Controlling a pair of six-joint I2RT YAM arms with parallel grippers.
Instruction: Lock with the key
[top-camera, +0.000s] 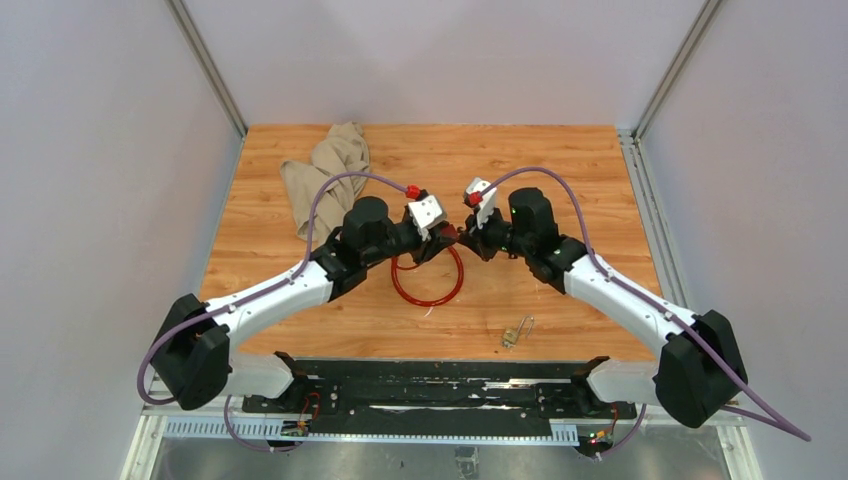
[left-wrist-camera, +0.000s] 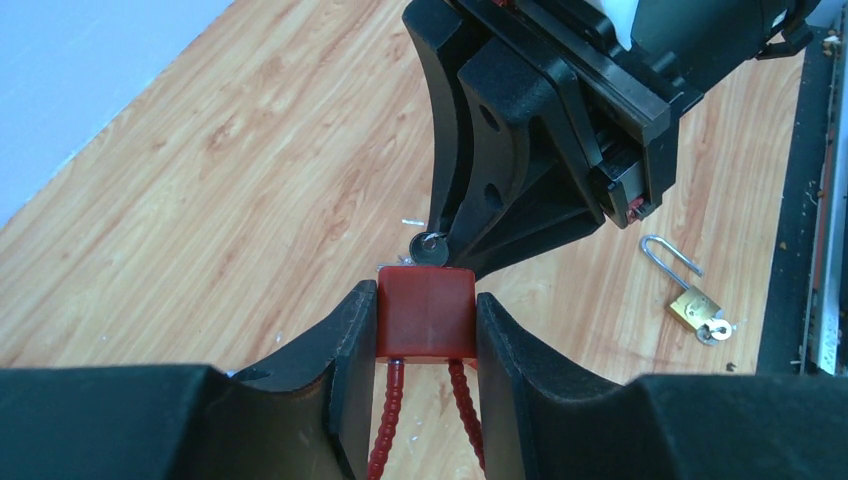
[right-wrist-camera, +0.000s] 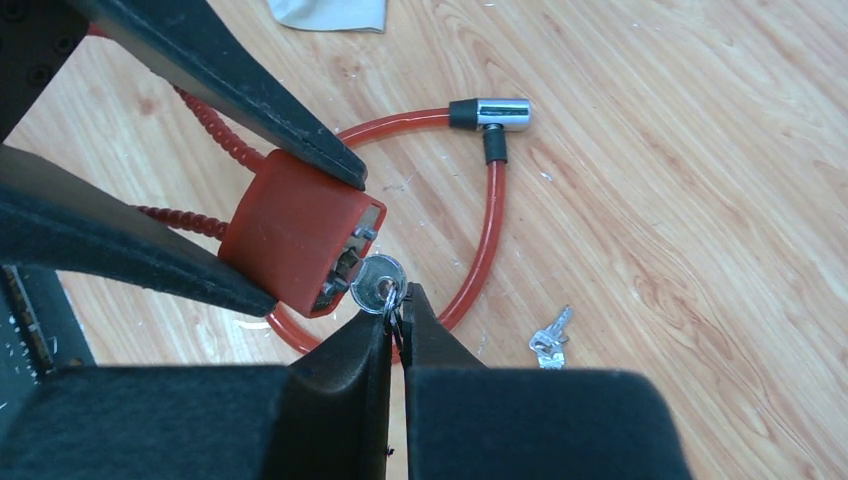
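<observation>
My left gripper is shut on a red lock block (left-wrist-camera: 426, 305) with beaded cords hanging from it, held above the table's centre. In the right wrist view the block (right-wrist-camera: 290, 225) shows a metal end face with small pins. My right gripper is shut on a small round-headed key (right-wrist-camera: 372, 280) at its tips, right beside that face. Whether the key touches or is inside the block cannot be told. A red looped cable lock (top-camera: 427, 303) lies on the table below.
A brass padlock (left-wrist-camera: 690, 305) with open shackle and keys lies at the front right. Loose silver keys (right-wrist-camera: 550, 340) lie under the grippers. A beige cloth (top-camera: 320, 180) covers the back left. The back right of the table (top-camera: 570, 150) is clear.
</observation>
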